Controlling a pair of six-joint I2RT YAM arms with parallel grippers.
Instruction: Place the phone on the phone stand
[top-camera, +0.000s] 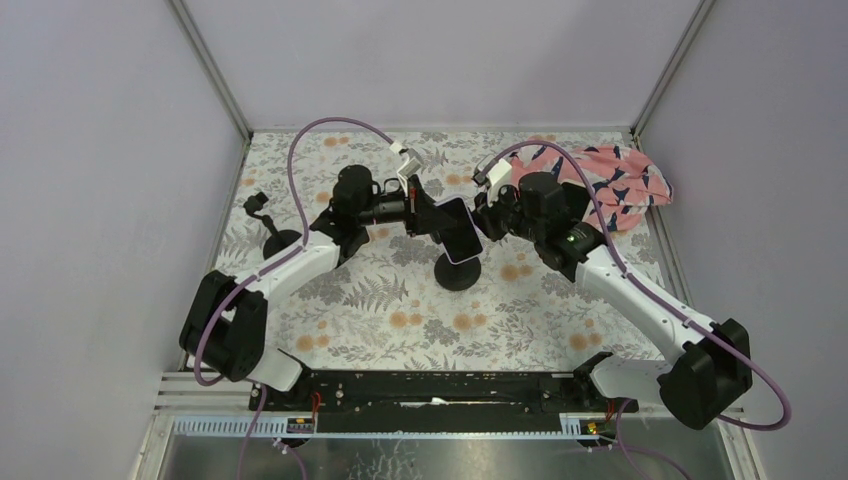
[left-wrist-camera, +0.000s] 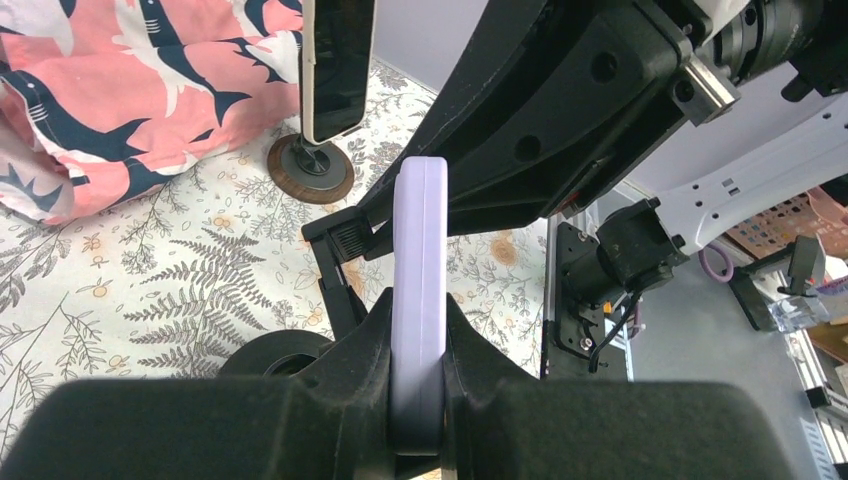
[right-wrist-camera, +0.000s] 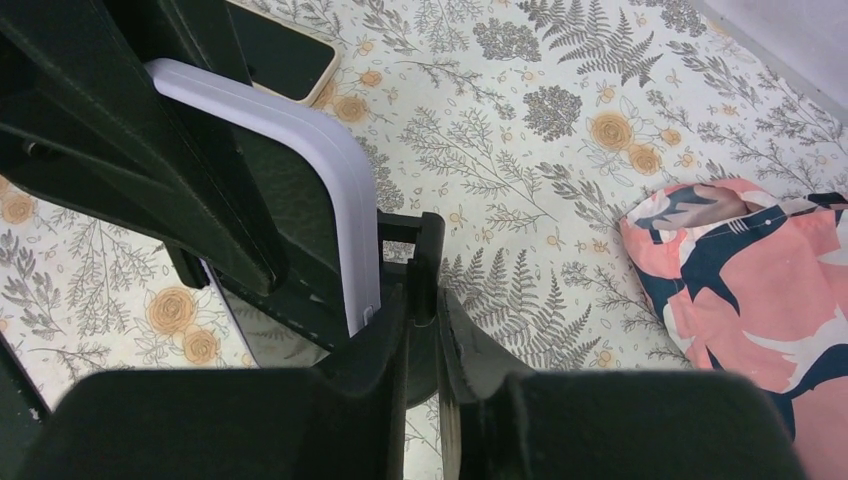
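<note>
A phone in a pale lilac case (top-camera: 459, 235) is tilted over the black round-based stand (top-camera: 457, 277) at the table's middle. My left gripper is shut on the phone, whose lilac edge rises between its fingers. My right gripper is at the phone's right side, its fingertips at the black upright of the stand behind the lilac edge; a narrow gap shows between the fingers, and whether they grip the upright is unclear.
A pink shark-print cloth (top-camera: 610, 180) lies at the back right, with another phone (left-wrist-camera: 334, 70) on a round stand beside it. A black stand (top-camera: 281, 240) stands at the left. Another phone (right-wrist-camera: 278, 55) also shows. The front middle is clear.
</note>
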